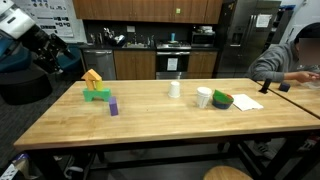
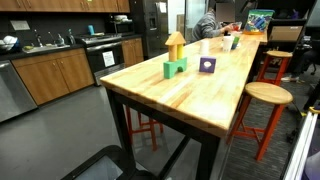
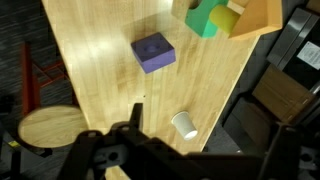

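Note:
A green block [image 1: 97, 94] stands on the table with a yellow cylinder [image 2: 175, 52] on it and an orange triangular block [image 1: 92, 76] on top. In the wrist view the orange block [image 3: 262, 18] is at the upper right, overlapping the cylinder [image 3: 222, 18] and the green block [image 3: 203, 17]. A purple block [image 1: 113, 106] rests apart from this stack, nearer the front edge; the wrist camera looks down on it [image 3: 153, 52]. My gripper is open, its dark fingers wide apart with nothing held. In exterior view 1 the gripper [image 1: 50, 62] is raised left of the stack.
Two white cups [image 1: 174, 89] [image 1: 203, 97] and a bowl with something green [image 1: 222, 99] stand farther right on the table [image 1: 160, 122]. A person [image 1: 290, 62] sits at the far right end. Stools [image 2: 268, 94] stand beside the table. The front middle is clear.

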